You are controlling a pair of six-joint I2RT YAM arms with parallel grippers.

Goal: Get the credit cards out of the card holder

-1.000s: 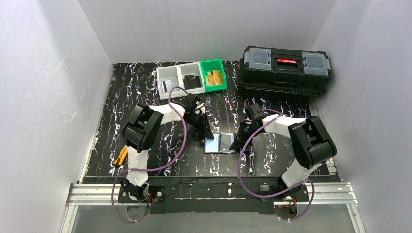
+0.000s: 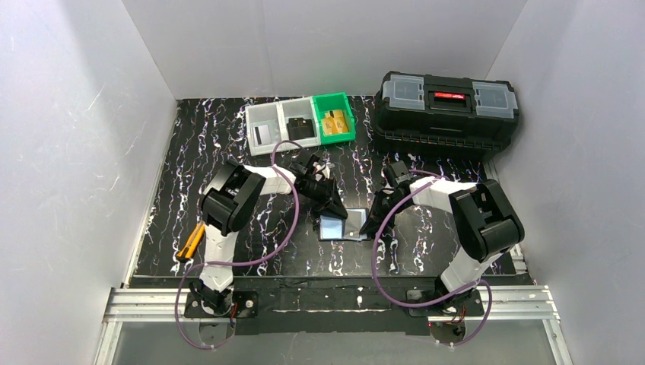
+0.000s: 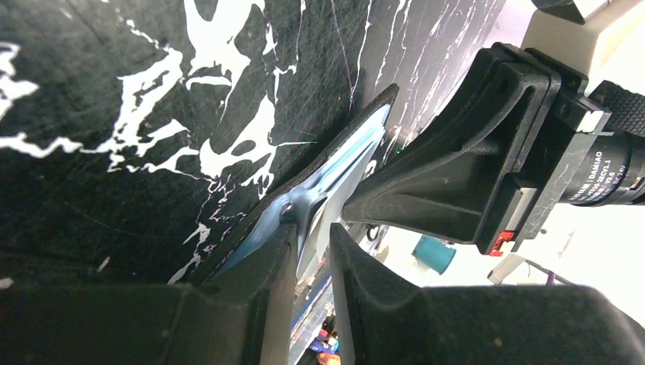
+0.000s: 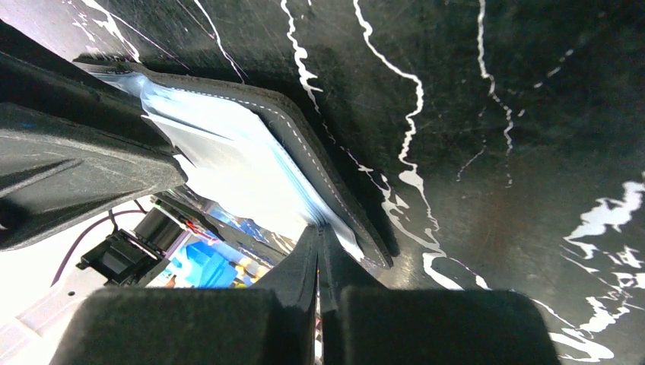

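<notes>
The card holder lies spread open on the dark marbled table, with a black stitched cover (image 4: 297, 129) and clear plastic sleeves (image 2: 331, 228). A pale card (image 2: 354, 222) shows in the sleeves at its middle. In the left wrist view, the card's whitish edge (image 3: 323, 228) runs into the narrow gap of my left gripper, which is open by a little. Over the holder's right side, my right gripper is shut, its tips against the edge of the right sleeves (image 4: 251, 163). Whether a thin layer is pinched there cannot be made out.
Behind the arms stand a grey divided bin (image 2: 256, 146) with dark and light items and a green bin (image 2: 339, 139) with yellow cards. A black toolbox (image 2: 445, 114) fills the back right. An orange cutter (image 2: 192, 242) lies at far left.
The left gripper has moved right, from the holder's left part to over its middle, beside the card. The right gripper and the holder have stayed almost still.
</notes>
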